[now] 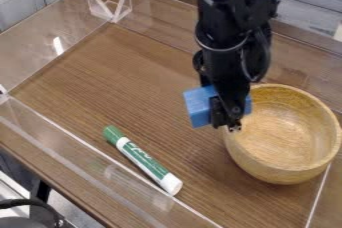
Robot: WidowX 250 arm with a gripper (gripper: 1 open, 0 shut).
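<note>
My gripper (214, 96) hangs over the left rim of a round tan bowl (286, 142), shut on a blue block (201, 106). The dark gripper body hides part of the block. A white tube with green (142, 160) lies on the wooden table to the lower left, apart from the gripper.
The wooden table (94, 82) is otherwise clear on the left and toward the back. Clear walls edge it at left and front, with a clear plastic piece (110, 4) at the back left.
</note>
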